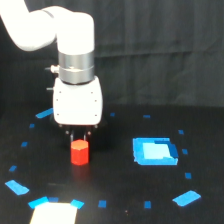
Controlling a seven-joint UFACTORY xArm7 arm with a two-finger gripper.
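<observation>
A small red block (80,152) with a roughly six-sided outline rests on the dark table, left of the middle. My white gripper (79,134) points downward over or just behind it. The two dark fingers stand apart, with no object seen between the parts that show. Their tips come down to about the block's top edge in the picture. Whether they touch the block I cannot tell.
A blue-bordered square with a pale middle (155,151) lies to the right. At the front left is a pale square (54,213) with blue tape by it. Blue tape pieces (186,198) dot the table. Between block and blue-bordered square the table is clear.
</observation>
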